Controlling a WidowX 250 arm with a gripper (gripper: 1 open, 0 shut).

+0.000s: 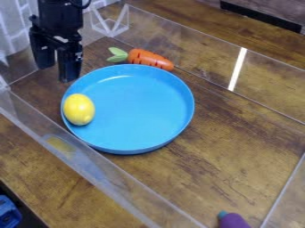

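Observation:
My black gripper (56,55) hangs at the upper left over the wooden surface, open, left of and apart from the blue plate. The round blue plate (137,107) takes up the middle, with a yellow egg-shaped object (78,109) on its left side. An orange toy carrot (149,60) with green leaves lies just behind the plate.
Clear plastic walls border the wooden surface (215,160). A purple object (233,220) lies at the bottom right, partly cut off. A blue object (6,214) shows at the bottom left corner. The right side of the wood is otherwise clear.

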